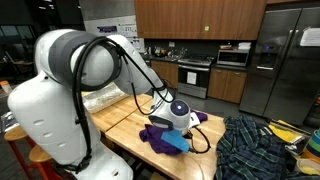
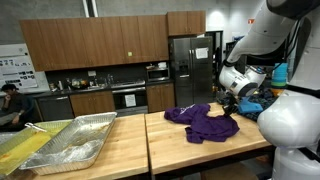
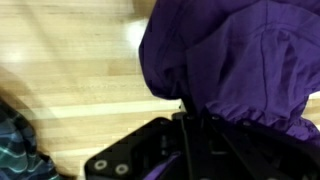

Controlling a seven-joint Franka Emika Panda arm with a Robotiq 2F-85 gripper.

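Observation:
A purple cloth lies crumpled on the wooden table, partly hidden behind the arm. In exterior view 2 the cloth spreads in folds over the table's right part. My gripper is shut on a gathered fold of the cloth, which fans out from the fingertips in the wrist view. Bare wood shows on the left of that view. The arm's wrist, with a blue patch on it, hides much of the gripper in exterior view 1.
A dark plaid cloth is heaped right of the table. Foil trays stand at the left in exterior view 2. The table's middle is bare. Stools stand at the left.

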